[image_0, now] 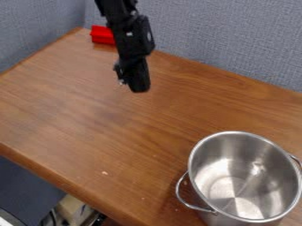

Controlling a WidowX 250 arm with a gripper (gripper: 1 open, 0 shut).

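Note:
My black gripper (pixel 138 81) reaches down from the top of the view over the back left of the wooden table, its fingertips pointing down, shut with nothing visible between them. Behind it, partly hidden by the arm, a red object (pixel 101 35) lies at the back edge of the table. A steel pot (pixel 242 177) with side handles stands at the front right.
The middle and left of the wooden table (pixel 106 132) are bare. Grey padded walls (pixel 230 44) border the back and left. A dark gap shows past the table's front left edge.

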